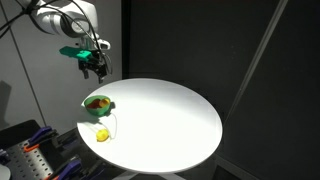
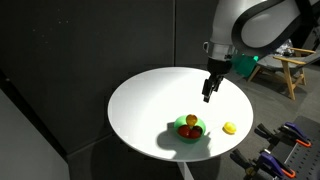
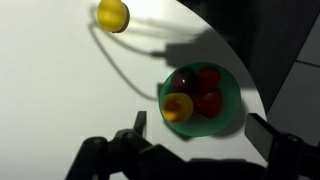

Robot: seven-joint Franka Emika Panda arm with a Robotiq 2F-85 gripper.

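Note:
A green bowl (image 3: 232,100) stands on the white oval table, holding an orange-yellow fruit (image 3: 177,107) and several dark red fruits (image 3: 207,103). Apart from it, a yellow fruit (image 3: 113,14) lies on the bare tabletop; exterior view 2 has this yellow fruit (image 2: 230,128) to the right of the bowl (image 2: 181,121). My gripper is open, with its two fingers spread wide at the lower edge of the wrist view. In exterior view 1 the gripper (image 1: 94,78) hangs above the bowl (image 1: 97,112), touching nothing.
The white table (image 1: 165,115) is clear across its middle and far side. Its edge passes close to the bowl, with dark floor beyond. A chair (image 2: 285,70) stands in the background of exterior view 2.

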